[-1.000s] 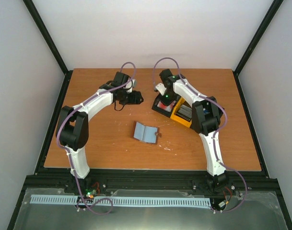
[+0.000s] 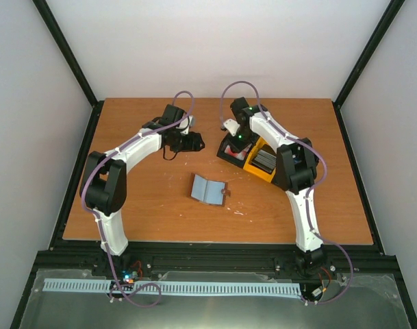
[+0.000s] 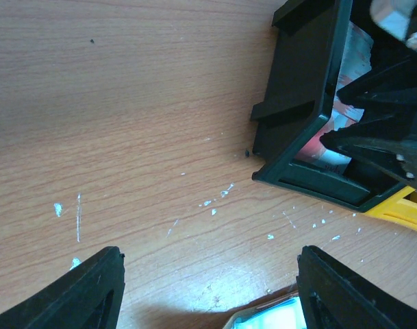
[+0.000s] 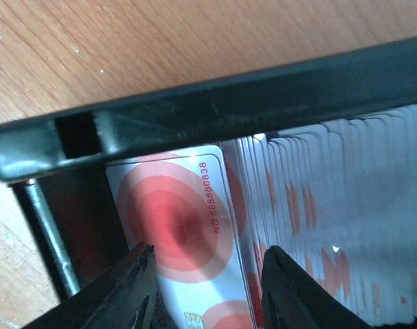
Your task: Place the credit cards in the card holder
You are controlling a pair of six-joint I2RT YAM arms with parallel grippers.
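Note:
The card holder (image 2: 209, 191) lies spread open at the middle of the table, showing pale blue pages; its corner edges into the left wrist view. A black bin (image 3: 297, 89) holds several white-and-red credit cards (image 4: 177, 219), the front one facing up and leaning within it. Right over this bin, my right gripper is open, its fingers in front of the front card without closing on it. My left gripper hangs above bare table behind the card holder, its fingers well apart and nothing between them.
Beside the black bin stands a yellow bin (image 2: 259, 173) with dark flat items. The bin's thick rim (image 4: 215, 106) runs close to the right gripper. The wood table (image 2: 146, 212) is clear on the left and in front.
The right gripper shifted slightly over the black bin, a little away and back. The left arm and the card holder look the same.

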